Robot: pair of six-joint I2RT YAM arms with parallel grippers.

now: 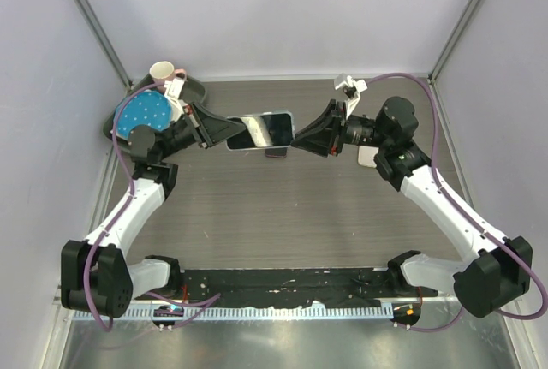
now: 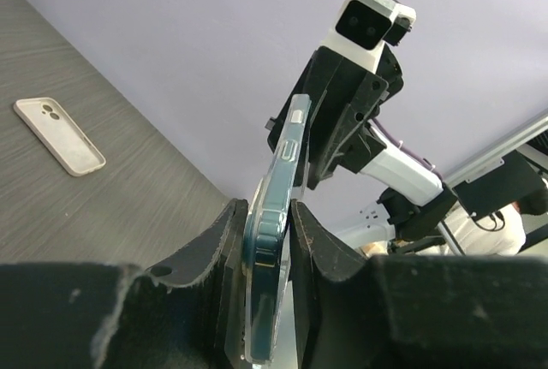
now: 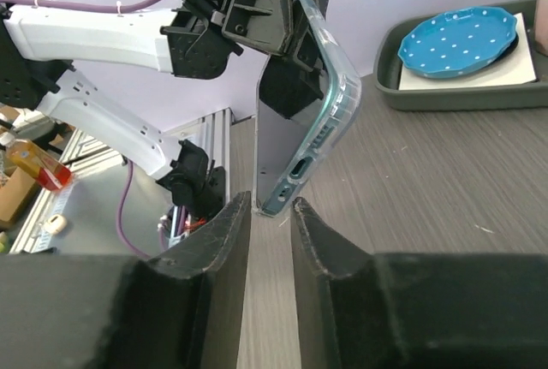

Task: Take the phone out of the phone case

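Observation:
The phone [image 1: 270, 130], with a clear case edge round it, is held screen up in the air by my left gripper [image 1: 231, 129], whose fingers close on it near one end, as the left wrist view [image 2: 267, 232] shows. My right gripper [image 1: 300, 142] is at the phone's other end; in the right wrist view its fingertips [image 3: 235, 219] stand part open with a corner of the phone's bottom edge [image 3: 304, 163] between them, not yet gripped.
A pale phone case lies on the table at the right. A grey tray [image 3: 467, 97] with a blue plate [image 3: 454, 39] and a mug stands at the back left. The middle of the table is clear except for a dark object lying beneath the held phone.

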